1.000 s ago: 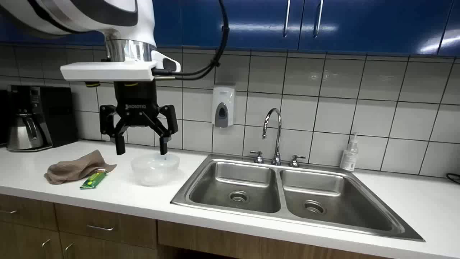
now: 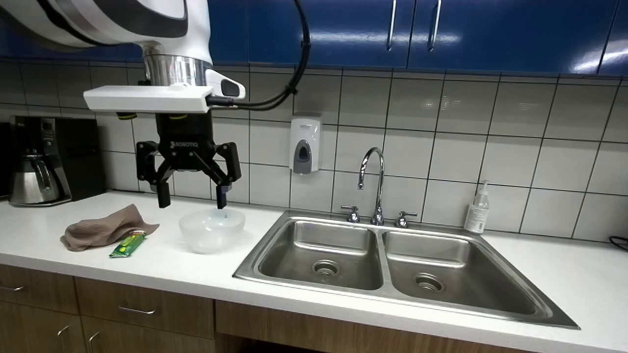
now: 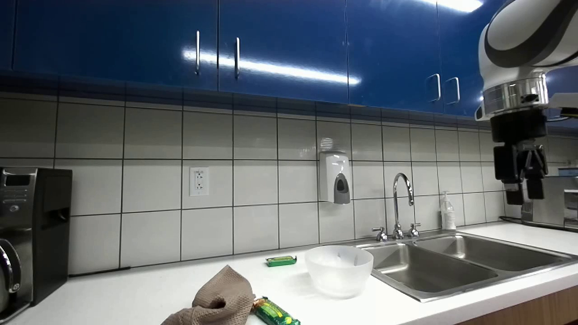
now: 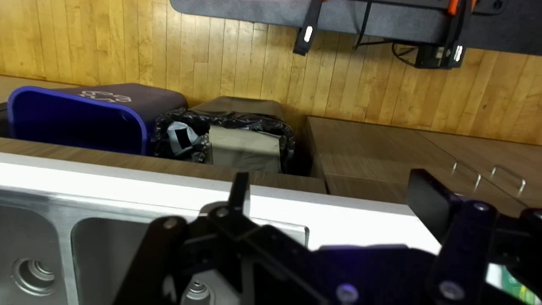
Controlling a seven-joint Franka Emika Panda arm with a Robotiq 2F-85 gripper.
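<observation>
My gripper (image 2: 191, 201) hangs above the counter with its two fingers spread and nothing between them. In exterior view 2 the gripper (image 3: 524, 194) appears at the far right, well up in the air. A translucent white bowl (image 2: 212, 235) rests upright on the counter left of the sink. Left of that bowl lies a crumpled brown cloth (image 2: 106, 228), with a green packet (image 2: 127, 244) against its front edge. Exterior view 2 also shows a second green packet (image 3: 281, 261) behind the bowl (image 3: 339, 273), near the wall. From the wrist, the fingers (image 4: 429, 203) frame the counter's edge and the floor.
A double steel sink (image 2: 379, 282) with a tall faucet (image 2: 377, 185) takes up the middle of the counter. A coffee maker (image 2: 56, 159) stands at the left end, and a pump bottle (image 2: 477, 210) behind the sink. Blue cabinets (image 2: 353, 29) hang overhead.
The gripper has shifted very slightly, its fingertips a touch higher and marginally closer together than before. Bowl, cloth and packet in exterior view 1 have stayed put.
</observation>
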